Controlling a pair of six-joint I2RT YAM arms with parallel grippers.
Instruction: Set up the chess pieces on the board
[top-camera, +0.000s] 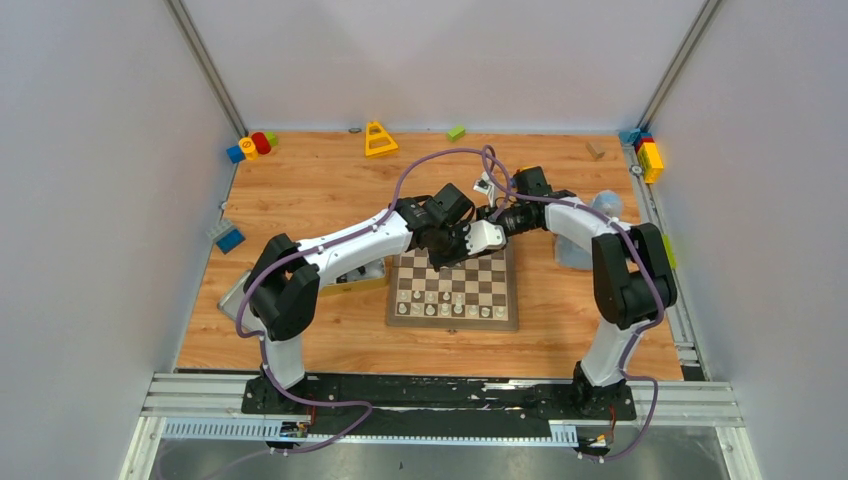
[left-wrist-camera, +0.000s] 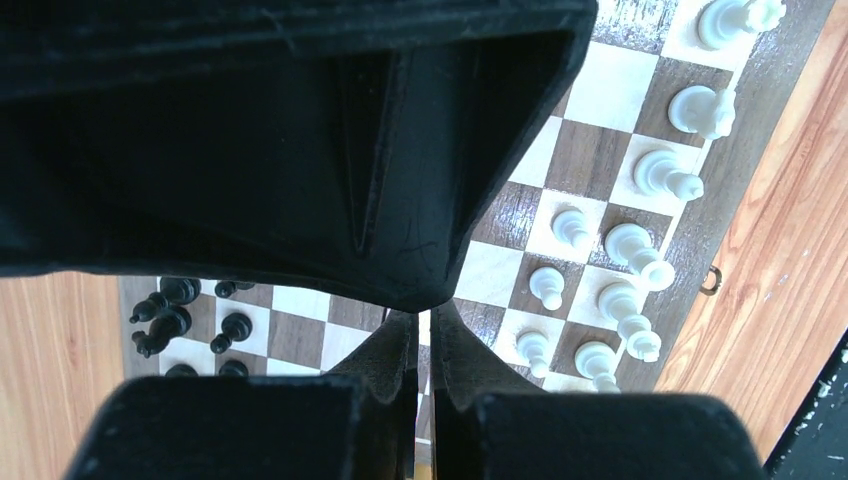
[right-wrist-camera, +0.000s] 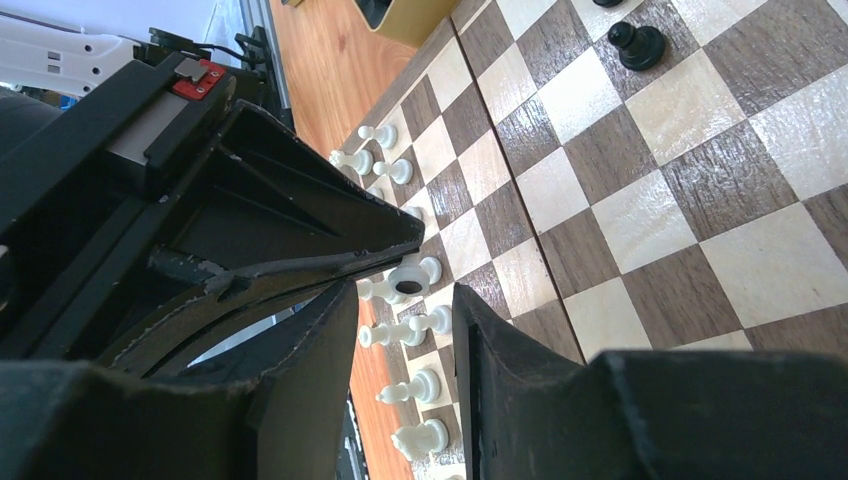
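The chess board (top-camera: 450, 322) has white pieces along its near edge and black pieces on the far side, partly hidden under both arms. My left gripper is over the board, its fingers shut; in the right wrist view a small white ringed thing (right-wrist-camera: 408, 282) shows by its tip, too unclear to name. My right gripper is open, close beside the left one above the board. White pieces (left-wrist-camera: 628, 250) stand in the left wrist view; a black pawn stands on the board.
An open box (top-camera: 350, 285) lies left of the board. A translucent bag (top-camera: 575, 255) is to the right. Coloured blocks (top-camera: 255, 143) and a yellow triangle (top-camera: 380, 140) sit along the back. The table's front strip is clear.
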